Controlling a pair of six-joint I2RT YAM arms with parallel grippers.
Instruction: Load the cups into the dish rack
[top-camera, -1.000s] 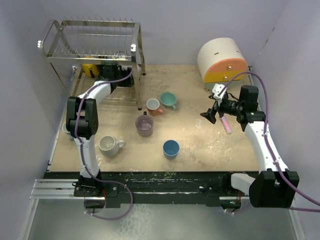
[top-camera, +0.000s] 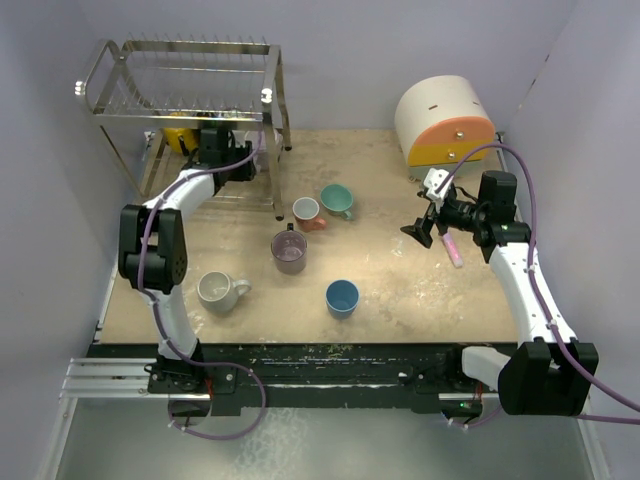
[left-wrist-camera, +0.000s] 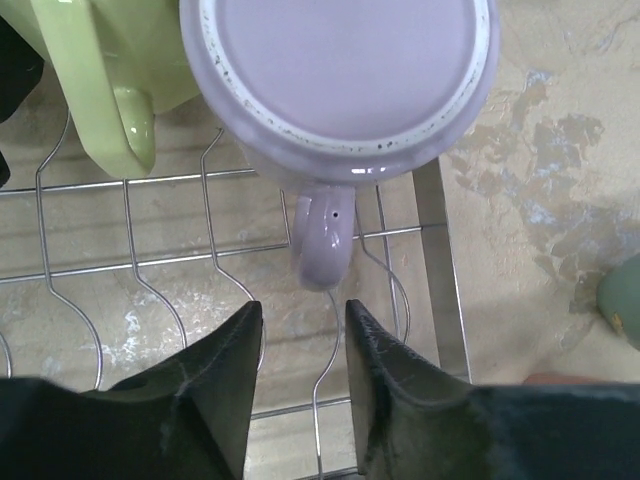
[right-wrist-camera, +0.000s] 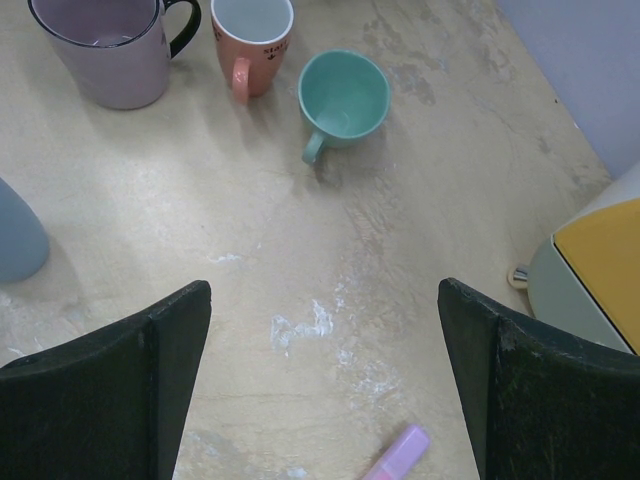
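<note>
An upside-down lilac cup (left-wrist-camera: 345, 70) rests on the lower shelf of the dish rack (top-camera: 275, 85), its handle (left-wrist-camera: 325, 240) pointing toward my left gripper. That gripper stands open with its fingertips just short of the handle. Beside it is a light-green cup (left-wrist-camera: 95, 90); a yellow cup (top-camera: 181, 137) shows farther left. On the table stand a white cup (top-camera: 214, 289), a mauve cup (top-camera: 289, 253), a pink cup (top-camera: 307, 211), a teal cup (top-camera: 338, 198) and a blue cup (top-camera: 342, 299). My right gripper is open and empty above the table.
The rack's upper shelf (top-camera: 185, 108) has no cups and overhangs the lower one, partly hiding it from above. At the back right sits a rounded cream box (top-camera: 440, 110) with orange and yellow fronts. A pink stick (top-camera: 452, 249) lies under the right gripper. Mid-right table is clear.
The left gripper has drawn back from the lilac cup and shifted left. The cup stays in the rack. The right arm is still.
</note>
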